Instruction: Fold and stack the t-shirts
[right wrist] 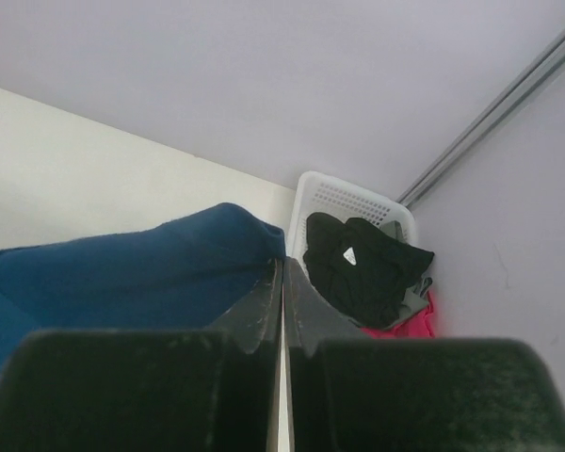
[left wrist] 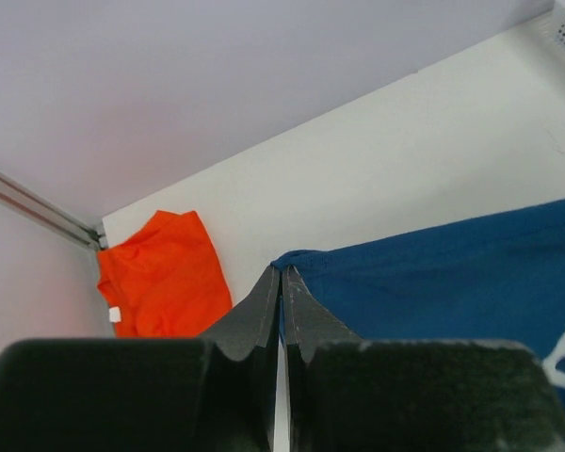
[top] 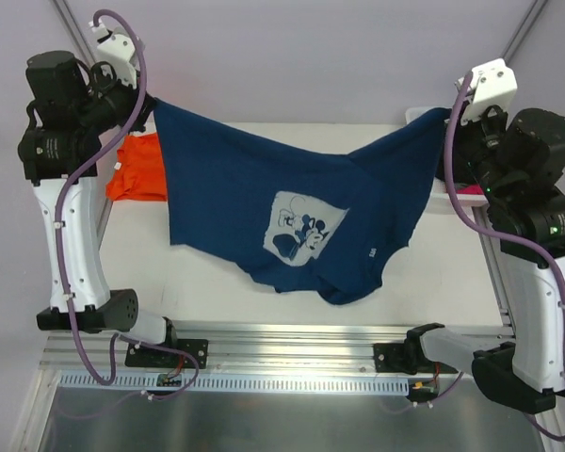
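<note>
A navy t-shirt (top: pixel 226 198) with a pale cartoon print hangs stretched between my two grippers above the white table. At its left end, my left gripper (top: pixel 153 102) is shut on a corner of the cloth; the left wrist view shows the navy edge (left wrist: pixel 306 259) pinched at the fingertips. At the opposite end, my right gripper is shut on the other corner, where navy fabric (right wrist: pixel 226 235) bunches at the tips. The shirt's lower part droops toward the table front, partly crumpled on the right. An orange folded shirt (top: pixel 141 169) lies at the table's back left.
At the back right stands a white basket (right wrist: pixel 311 193) holding black clothing (right wrist: pixel 358 268), with some grey and red cloth. Bare white table (top: pixel 160 282) shows around the shirt. Walls close off the back and sides.
</note>
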